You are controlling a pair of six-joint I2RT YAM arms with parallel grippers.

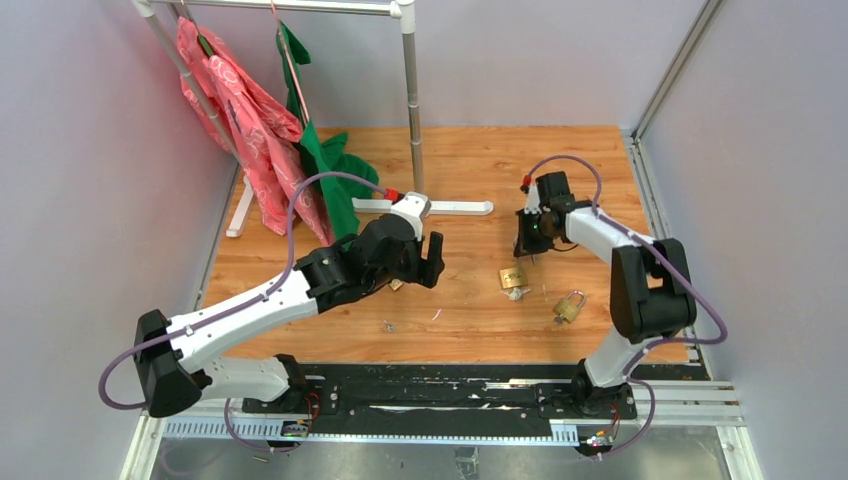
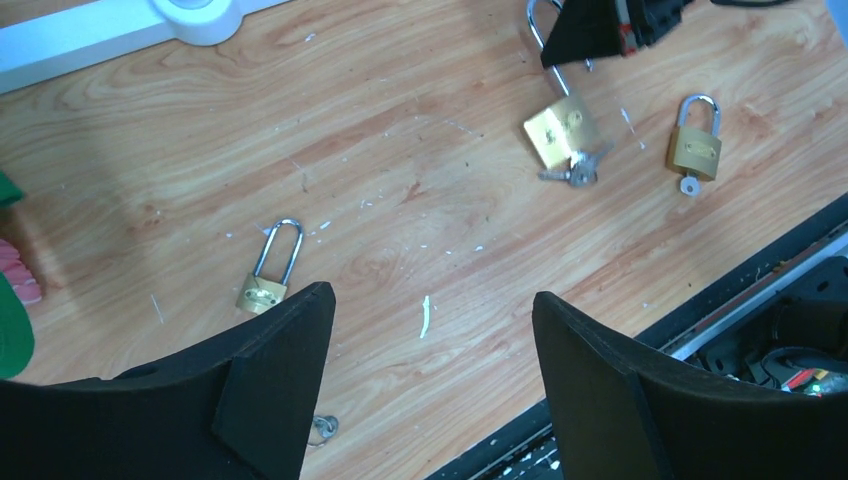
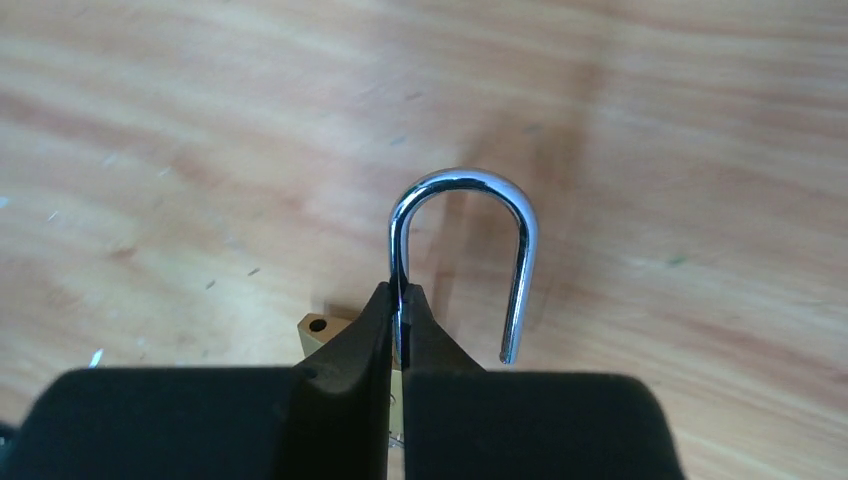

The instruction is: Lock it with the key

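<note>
My right gripper (image 1: pixel 530 240) is shut on a long steel shackle (image 3: pixel 525 255) of a brass padlock, which hangs below it with keys attached; in the right wrist view the shackle's free leg stands out of the body. A second brass padlock (image 2: pixel 693 150) with a key in it lies to the right. A third, small closed padlock (image 2: pixel 262 292) lies left of centre in the left wrist view, and loose keys (image 2: pixel 324 425) lie near the front. My left gripper is open and empty above the table.
A white clothes rack foot (image 1: pixel 465 208) runs along the back left, with pink (image 1: pixel 255 150) and green garments hanging. The table's middle is mostly clear, down to the black front rail.
</note>
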